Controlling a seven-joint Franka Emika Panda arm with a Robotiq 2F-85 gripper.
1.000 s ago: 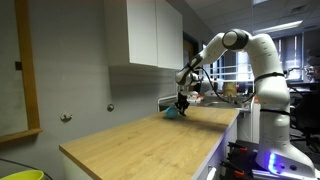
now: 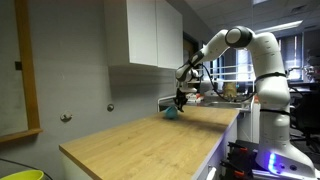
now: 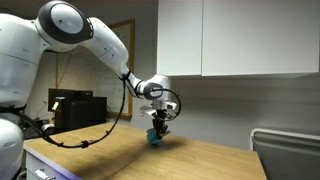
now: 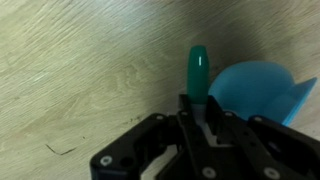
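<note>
In the wrist view a slim green object [image 4: 198,70] sticks out from my gripper, which is shut on its near end. A light blue bowl-like container [image 4: 250,88] is close beside it, to the right. Part of that container is hidden behind the gripper. From outside, the gripper [image 2: 181,104] hangs low over the far part of the table, next to the blue container [image 2: 170,113]. The other exterior view also has the blue container [image 3: 153,137] right by the gripper [image 3: 162,129]; the green object is too small to make out there.
The long wooden table [image 2: 130,140] is bare over most of its length. White cabinets [image 2: 150,35] hang above its back side. A black appliance [image 3: 77,107] stands at the far left of the second exterior view.
The arm has shifted only slightly near the blue container. In the exterior view the container stays in about the same place on the table.
</note>
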